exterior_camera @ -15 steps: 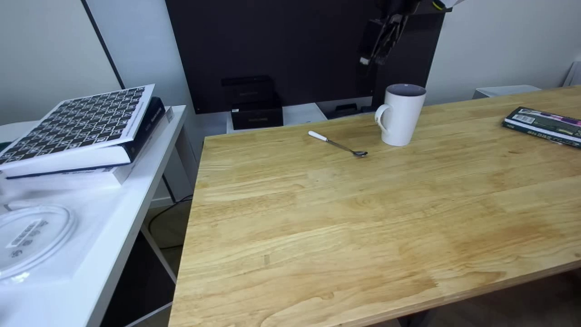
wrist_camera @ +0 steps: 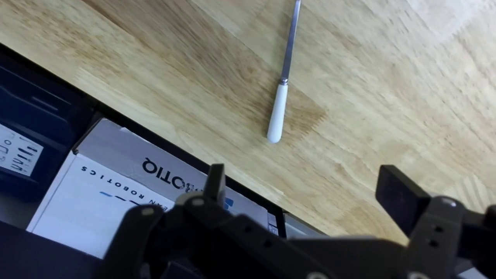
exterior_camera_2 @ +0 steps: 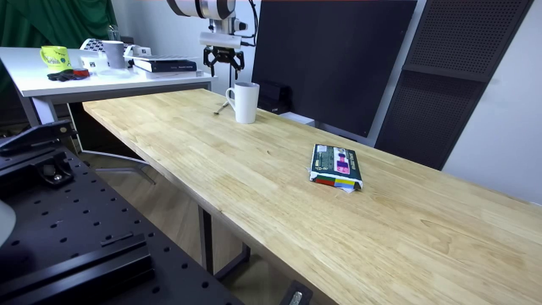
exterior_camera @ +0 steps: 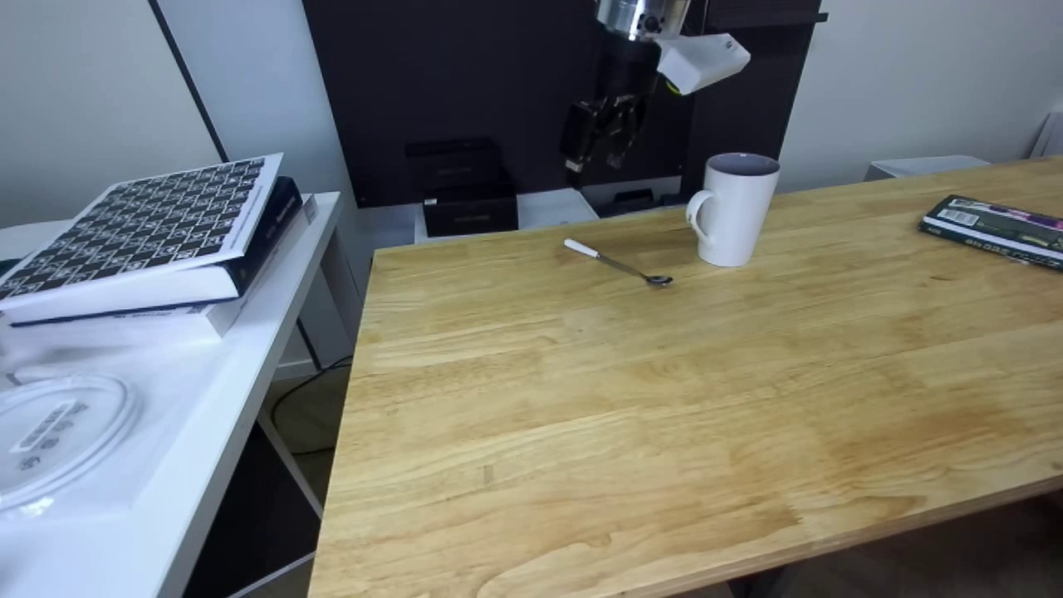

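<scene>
A spoon [exterior_camera: 618, 265] with a white handle lies on the wooden table, its bowl end toward the white mug. In the wrist view the spoon's white handle [wrist_camera: 277, 114] and metal stem show, while the bowl is out of frame. The tall white mug [exterior_camera: 737, 211] stands upright to the right of the spoon, handle on its left. Above the table's back edge hangs my gripper [exterior_camera: 595, 164], open and empty. Seen from the wrist, the gripper has its fingers wide apart, and the spoon handle lies on the table beyond them.
A dark green box [exterior_camera_2: 336, 165] lies farther along the table [exterior_camera_2: 244, 183]. Behind the back edge are a Robotiq box [wrist_camera: 111, 186] and a dark screen [exterior_camera: 448, 90]. A white side table [exterior_camera: 249, 389] holds books [exterior_camera: 149, 234]. The front of the wooden table is clear.
My gripper has moved left and lower in exterior view 1, from above the mug to near the spoon's handle end. Spoon and mug have stayed in place.
</scene>
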